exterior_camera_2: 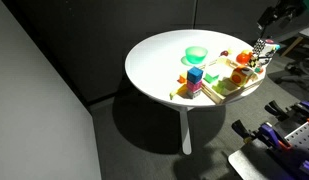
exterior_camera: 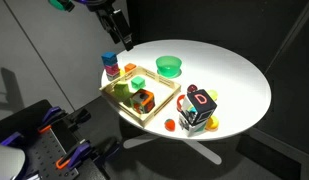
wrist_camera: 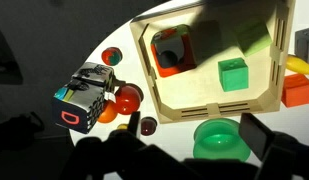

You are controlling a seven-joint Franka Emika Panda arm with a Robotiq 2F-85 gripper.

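My gripper hangs open above the table, nothing between its fingers (exterior_camera: pixel 127 43). Below it in the wrist view, a green bowl (wrist_camera: pixel 222 141) shows partly behind the right finger. A shallow wooden tray (wrist_camera: pixel 194 101) lies beside the bowl, holding a red-and-black block (wrist_camera: pixel 173 51), a green cube (wrist_camera: pixel 233 74) and an olive-green block (wrist_camera: pixel 254 38). Exterior view 1 shows the tray's contents from the side, with the bowl (exterior_camera: pixel 168 66) behind the tray.
A picture-covered box (exterior_camera: pixel 198 110) stands right of the tray, with a red ball (wrist_camera: pixel 127 99) and other small round items around it. Left of the tray rises a blue-and-pink stack (exterior_camera: pixel 111 65). The white table (exterior_camera: pixel 229 75) is bare toward its far right.
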